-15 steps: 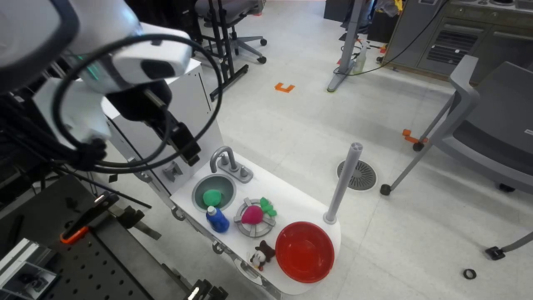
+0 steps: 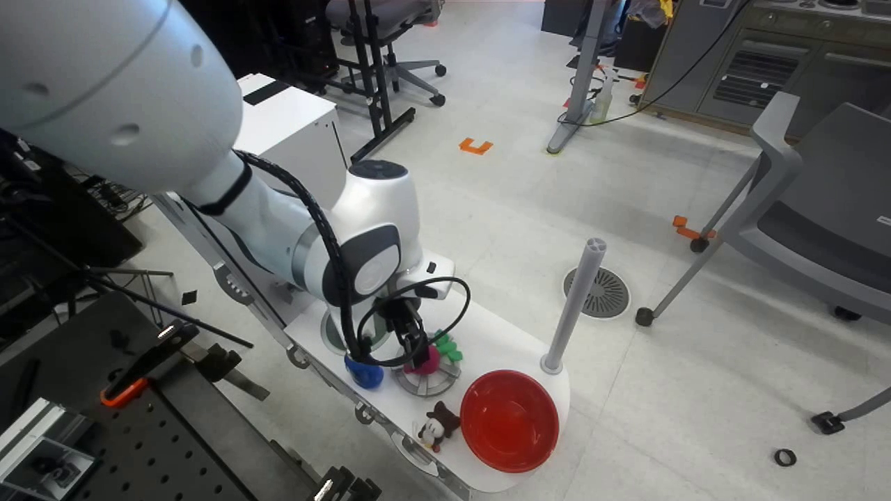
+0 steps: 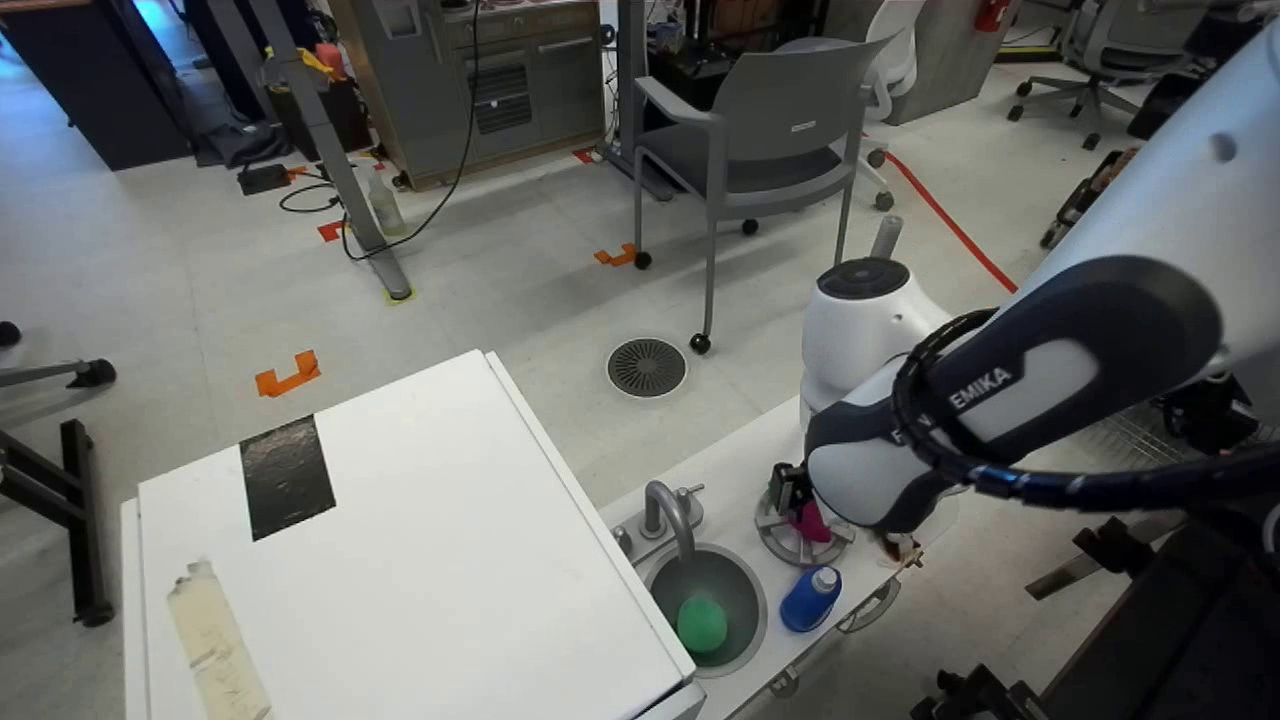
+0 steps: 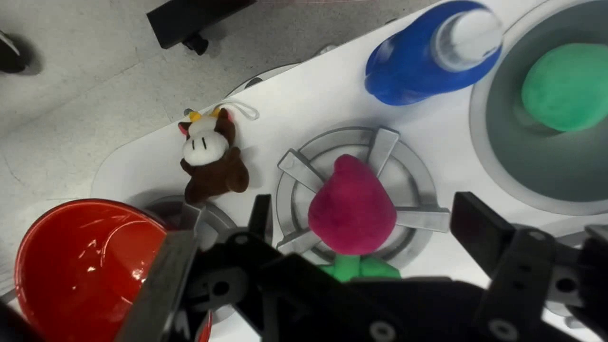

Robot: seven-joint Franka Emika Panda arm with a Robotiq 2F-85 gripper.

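Observation:
In the wrist view a magenta plush with a green leafy top (image 4: 351, 208) lies on the grey round burner grate (image 4: 420, 219). My gripper is open above it, one finger on either side in that view and nothing held. From exterior view 1 the gripper hides part of the plush. I cannot tell exactly how high the fingertips are over the grate. A brown cow plush (image 4: 215, 171) lies to the left of the grate, beside a red bowl (image 4: 85, 251) that looks empty. The blue bottle (image 4: 424, 57) with a white cap stands between grate and sink.
A green round object (image 3: 702, 624) sits in the grey sink (image 3: 746, 588), with the faucet (image 3: 675, 516) beside it. An upright grey post (image 2: 573, 305) rises near the bowl. The white cabinet (image 3: 444, 576) borders the sink end of the counter.
The arm has come down and across from beside the white cabinet to the grate, its gripper now over the magenta plush. The objects on the counter appear unmoved.

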